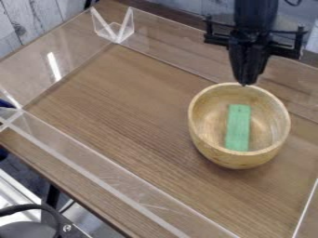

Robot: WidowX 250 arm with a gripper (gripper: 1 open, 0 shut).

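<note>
A tan round bowl [205, 141] sits on the wooden table at centre right, with a flat green rectangular piece [237, 127] lying inside it. My black gripper [248, 72] hangs above the bowl's back rim at the top right, its dark fingers pointing down. Whether it is open or shut is hard to tell; nothing clearly shows held in it.
The wooden table [112, 93] is mostly clear to the left of the bowl. Clear plastic guards [112, 23] show at the back left and along the near left edge. Dark equipment fills the bottom left corner.
</note>
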